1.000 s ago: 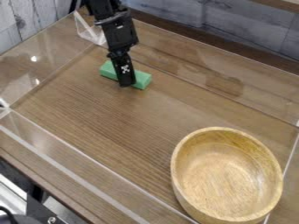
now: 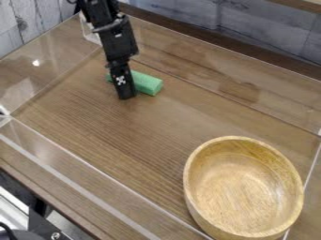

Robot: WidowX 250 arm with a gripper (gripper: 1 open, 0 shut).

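My black gripper (image 2: 124, 86) reaches down from the top of the camera view, its tip low over the left part of a green block (image 2: 146, 82) on the wooden table. The gripper looks shut; whether it touches the block is hard to tell, and it hides part of it.
A large yellow round bowl (image 2: 242, 185) sits at the lower right. The wooden table (image 2: 100, 150) is otherwise clear in the middle and at the right. Dark items and a pale object lie along the left edge.
The gripper has moved slightly down and left, now covering more of the block's left part. The block shows little or no movement.
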